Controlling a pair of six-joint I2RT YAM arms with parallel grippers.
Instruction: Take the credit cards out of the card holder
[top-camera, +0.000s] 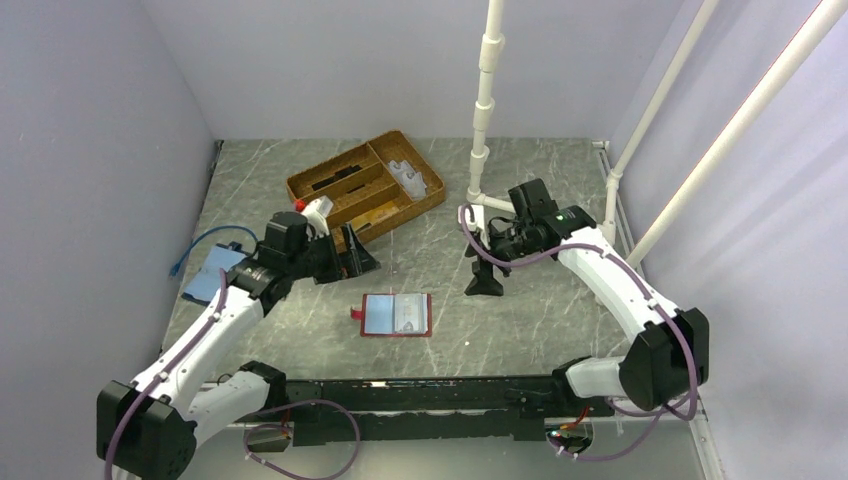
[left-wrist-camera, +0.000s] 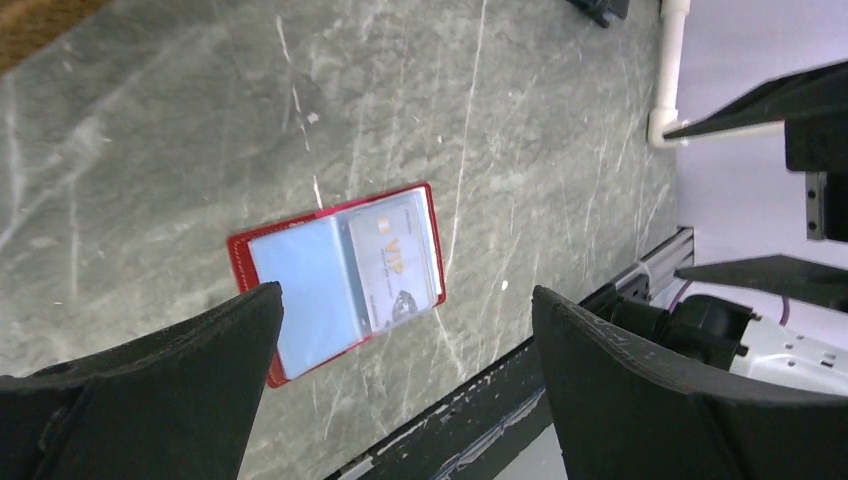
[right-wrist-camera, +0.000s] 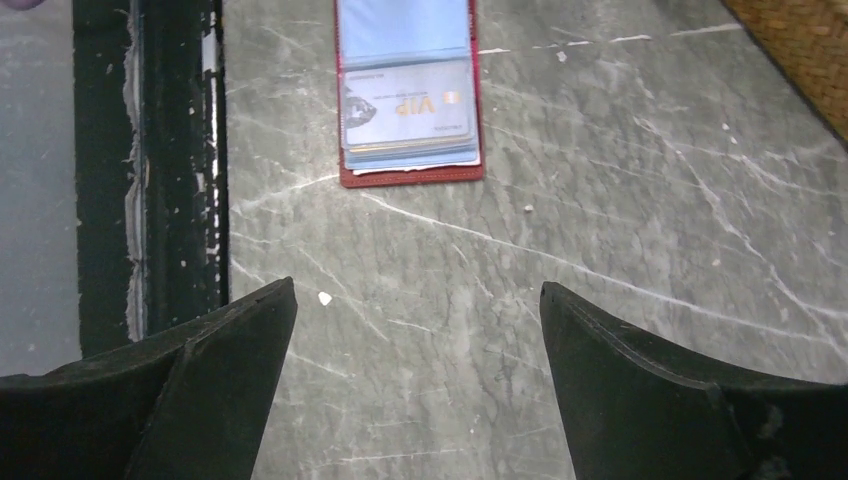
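An open red card holder (top-camera: 379, 315) lies on the front middle of the grey marble table, with blue sleeves and a clear pocket holding a white VIP card (left-wrist-camera: 392, 262). In the right wrist view the VIP card (right-wrist-camera: 405, 105) shows with other card edges beneath it. My left gripper (top-camera: 355, 257) hovers behind and left of the holder, open and empty. My right gripper (top-camera: 479, 262) hangs behind and right of it, also open with nothing between its fingers.
A wicker divided tray (top-camera: 418, 200) stands at the back. A blue folded item (top-camera: 208, 275) lies at the left. White pipes (top-camera: 480, 120) rise at the back and right. The table around the holder (top-camera: 500, 340) is clear.
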